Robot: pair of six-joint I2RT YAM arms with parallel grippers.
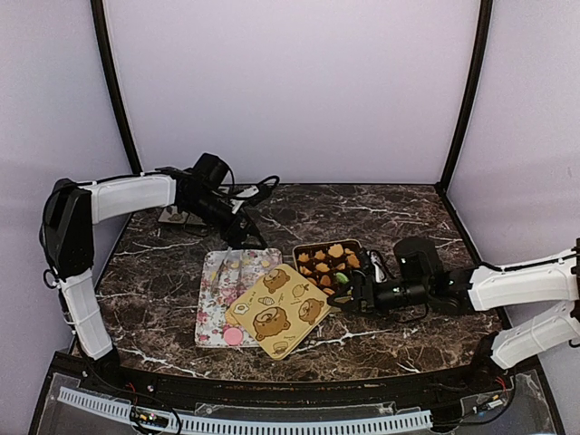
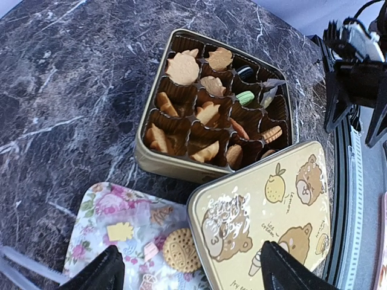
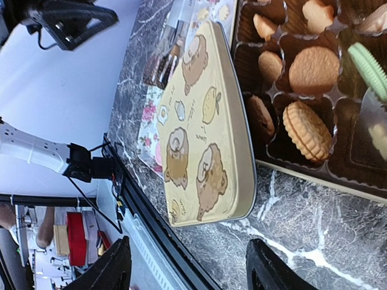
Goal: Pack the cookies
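Observation:
A tin box (image 1: 308, 245) with a brown divided tray stands right of centre, its compartments holding several cookies (image 2: 182, 68). The cream lid (image 1: 280, 311), printed with bears, lies tilted over the right side of the floral mat (image 1: 210, 299), against the box's near left corner. My left gripper (image 1: 246, 243) hovers over the mat's far edge, open and empty, its fingertips (image 2: 103, 273) short of the lid. Beside the box's near right side is my right gripper (image 1: 343, 299), also open with nothing between its fingers, just short of the lid's raised edge (image 3: 242, 202).
A few cookies (image 2: 181, 249) remain visible on the mat beside the lid, with a pink round piece (image 1: 233, 336) near its front. Clear bags or tools lie at the far left. The marble table (image 1: 399, 204) is bare behind the box.

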